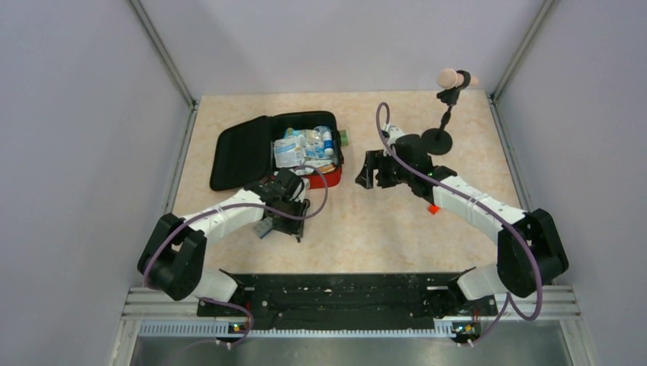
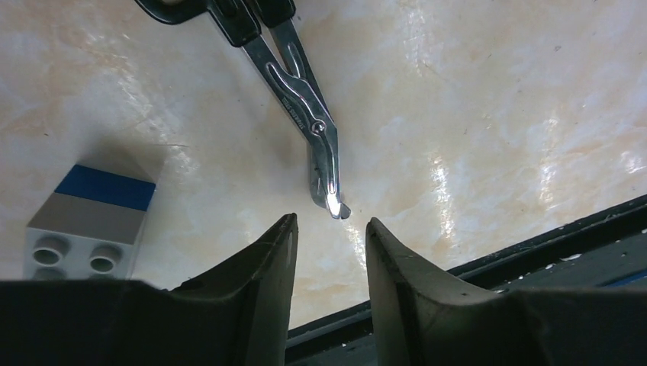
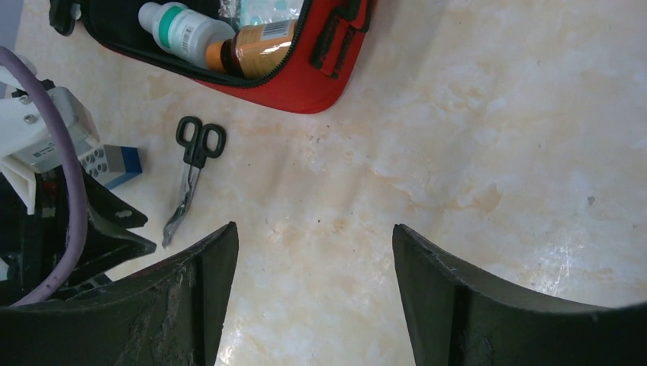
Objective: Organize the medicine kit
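Note:
Black-handled scissors (image 2: 314,122) lie on the table, blades pointing at the front edge. Over them hovers my left gripper, its fingers apart and nothing between the fingers; in the top view the arm hides most of the scissors. The right wrist view shows the scissors (image 3: 192,171) whole, with the left gripper's fingers (image 3: 126,248) beside their tips. Behind stands the open medicine kit (image 1: 326,180), red with a black lid and packed with bottles and packets. My right gripper (image 1: 368,174) is open and empty above bare table, right of the kit.
A grey and blue block (image 2: 95,217) lies left of the scissors. A red block (image 1: 433,209) is partly under the right arm. A black stand (image 1: 437,141) rises at the back right, and a green item (image 1: 343,138) sits against the kit. The front middle is clear.

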